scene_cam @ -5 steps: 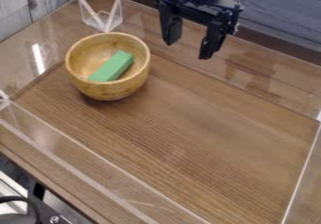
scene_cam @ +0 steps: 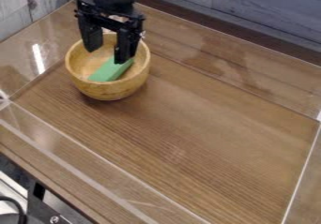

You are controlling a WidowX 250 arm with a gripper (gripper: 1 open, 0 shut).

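Note:
My gripper point(scene_cam: 108, 36) is at the upper left, dark and open, hanging over the back part of a yellow bowl point(scene_cam: 126, 85). A green elongated object point(scene_cam: 111, 70) lies in the bowl, just below and in front of the fingers. Whether the fingertips touch anything is unclear.
The wooden table point(scene_cam: 220, 148) is bare to the right and in front of the bowl. Pale edges border it at the left and right and along the front. A dark cable shows at the lower left corner, off the wood.
My gripper has moved left from the back right of the table to over the yellow bowl. The bowl and green object look about where they were.

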